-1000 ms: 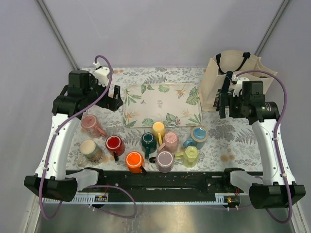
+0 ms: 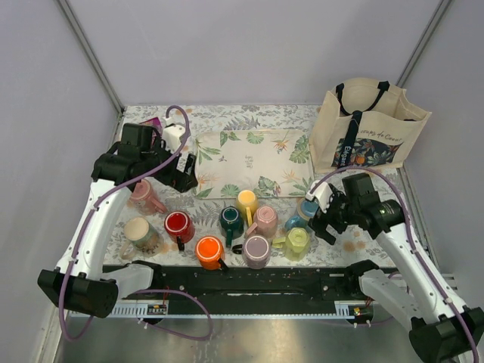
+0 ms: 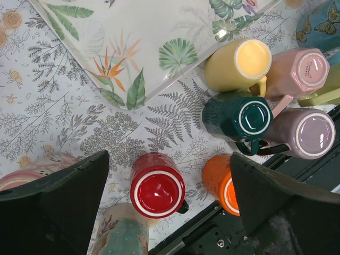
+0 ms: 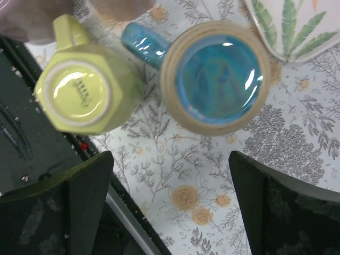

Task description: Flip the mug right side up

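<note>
Several mugs stand along the front half of the table, most bottom-up. My right gripper (image 2: 327, 227) hangs open low at the right, over the table beside a yellow-green mug (image 4: 87, 95), bottom up, and a blue mug (image 4: 215, 79), whose glazed base faces up. My left gripper (image 2: 183, 172) is open above the left side. Below it in the left wrist view are a red mug (image 3: 156, 188), an orange mug (image 3: 215, 183), a teal mug (image 3: 234, 119), a yellow mug (image 3: 228, 69), pink ones (image 3: 295, 74) and a mauve one (image 3: 305, 133).
A patterned tray (image 2: 249, 162) lies in the middle behind the mugs. A tote bag (image 2: 378, 128) stands at the back right. The table's front edge (image 2: 393, 265) borders the mugs; some bare table lies at the right.
My right arm has swung down and toward the middle, ending low near the blue and yellow-green mugs. My left gripper has moved slightly toward the front and right. The mugs look unmoved.
</note>
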